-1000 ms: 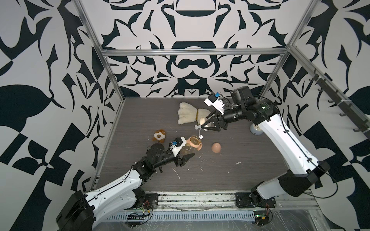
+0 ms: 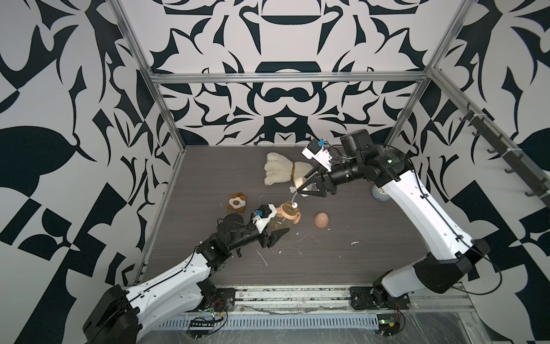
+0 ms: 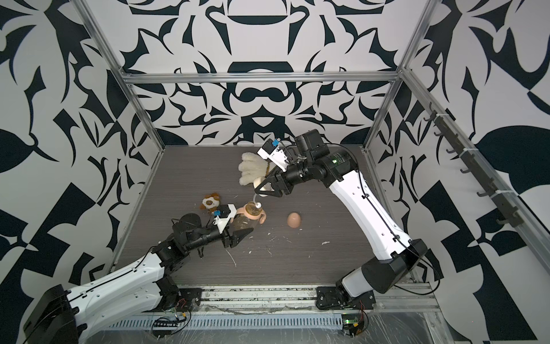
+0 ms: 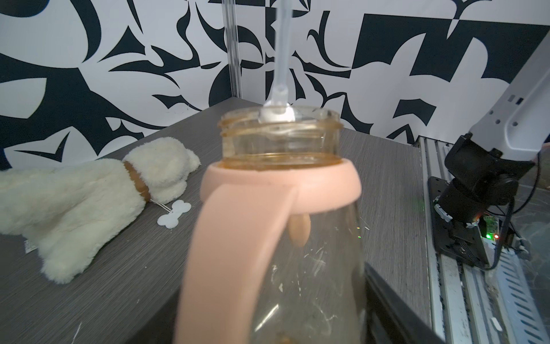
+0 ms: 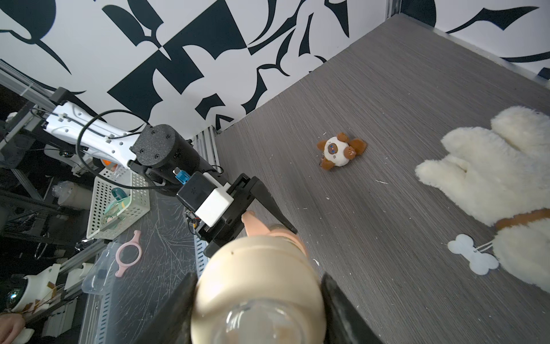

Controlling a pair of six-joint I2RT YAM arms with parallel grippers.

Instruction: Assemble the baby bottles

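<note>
My left gripper is shut on an amber baby bottle with a peach collar and handle. My right gripper is shut on a cream bottle cap, held above and right of the bottle in both top views. A translucent straw hangs down from it, and its white weighted end is at the bottle's open mouth.
A white plush dog lies at the back of the table. A small brown plush is left, a peach egg-shaped object right, and a pale round object farther right, partly behind the right arm.
The straw's white end has moved left onto the bottle's mouth as my right gripper shifted slightly. The left arm and bottle have stayed still.
</note>
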